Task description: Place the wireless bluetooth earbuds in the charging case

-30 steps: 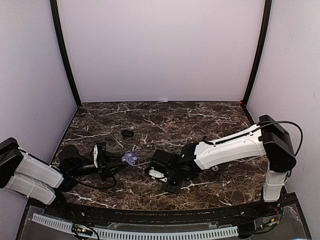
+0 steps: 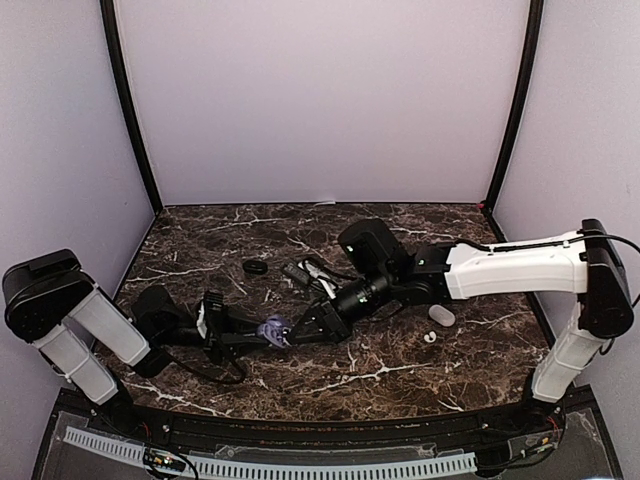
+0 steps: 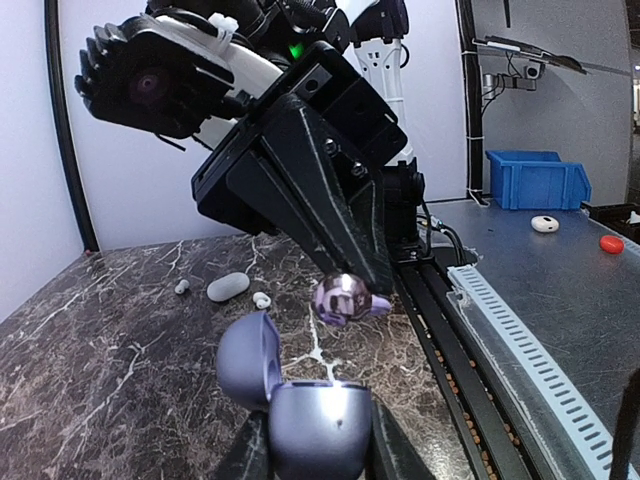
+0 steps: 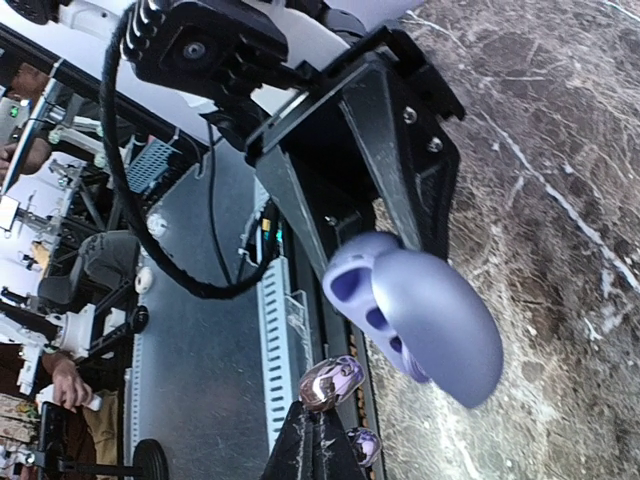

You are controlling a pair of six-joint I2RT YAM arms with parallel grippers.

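Note:
The purple charging case (image 3: 320, 425) is held by my left gripper (image 2: 258, 334), which is shut on it. Its lid stands open, and the hollows inside face my right gripper in the right wrist view. That gripper's closed fingertips hold a shiny, purple-tinted earbud (image 4: 331, 383) by a thin part; a second rounded metallic piece (image 4: 365, 446) shows beside the fingers, apparently part of the same earbud. In the left wrist view the earbud (image 3: 343, 299) hangs above and right of the case, with a gap between them. From the top, both grippers nearly meet.
A white oval case (image 2: 440, 316) and small white earbuds (image 2: 430, 337) lie on the marble table (image 2: 400, 380) at the right. A black oval object (image 2: 255, 267) rests further back on the left. The front middle of the table is clear.
My right gripper has moved left and slightly back, close to the case. The left gripper with the case has shifted slightly right and toward the front.

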